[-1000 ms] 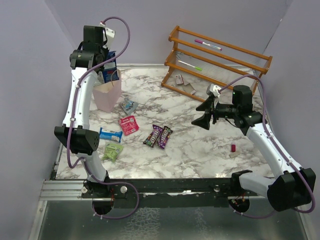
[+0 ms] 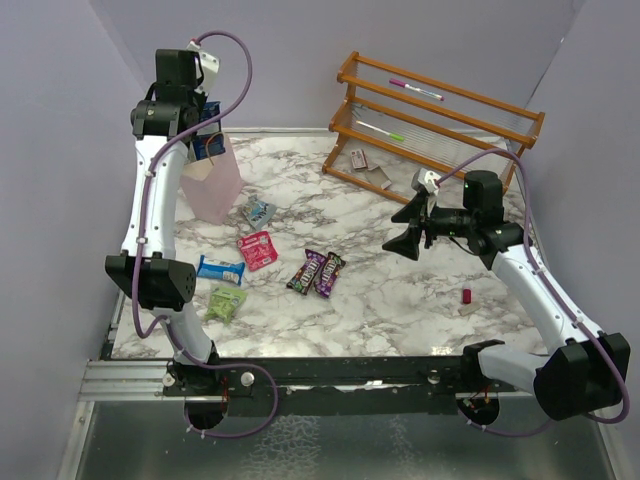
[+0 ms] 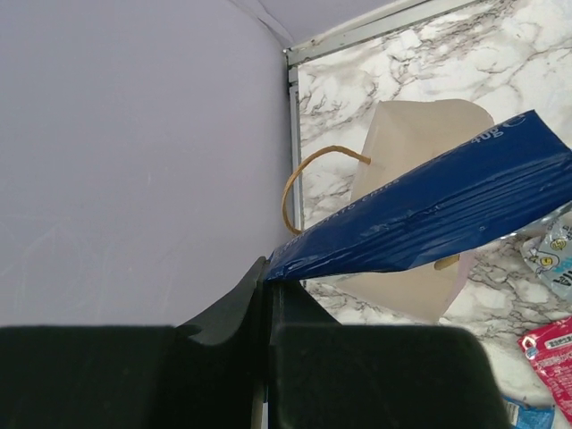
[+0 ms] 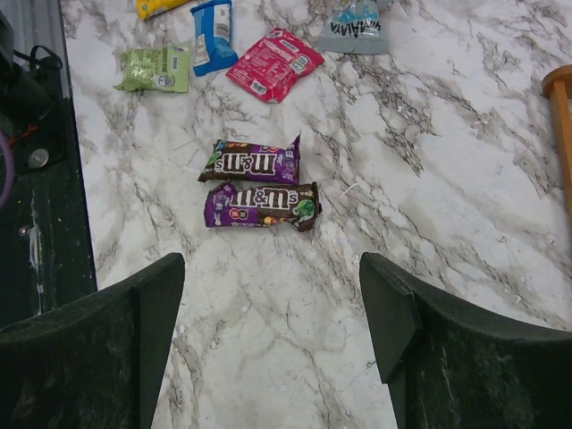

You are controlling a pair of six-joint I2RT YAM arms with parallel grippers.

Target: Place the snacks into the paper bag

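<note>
A pink paper bag [image 2: 210, 190] with a rope handle stands at the back left, seen from above in the left wrist view [image 3: 393, 134]. Over it, my left gripper is shut on the end of a dark blue snack packet [image 3: 429, 197]. Two M&M's bags [image 4: 250, 161] lie mid-table, with a red packet [image 2: 257, 250], blue packet [image 2: 221, 270], green packet [image 2: 226, 302] and silver packet [image 2: 258, 212] to their left. My right gripper is open above the table's right side, holding nothing.
A wooden rack [image 2: 430, 124] with markers stands at the back right. A small red object [image 2: 466, 296] lies front right. The centre and front of the table have free room. Walls bound both sides.
My left gripper has moved slightly left over the bag with the blue packet. The right arm and the snacks on the table have not moved.
</note>
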